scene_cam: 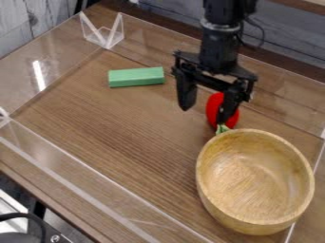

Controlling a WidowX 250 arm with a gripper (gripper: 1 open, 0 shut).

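Note:
The black gripper (pixel 211 89) hangs over the table at the upper middle, its fingers open, just above and beside a red strawberry-like object (pixel 223 108) with a green tip. The red object is partly behind the right finger. A green block (pixel 136 77) lies to the left of the gripper, and a large tan bowl (pixel 254 180) sits in front, at the lower right.
A clear plastic item (pixel 102 28) stands at the back left. The wooden table (pixel 102 152) is bare at the left and lower middle. A dark cable lies at the lower left corner.

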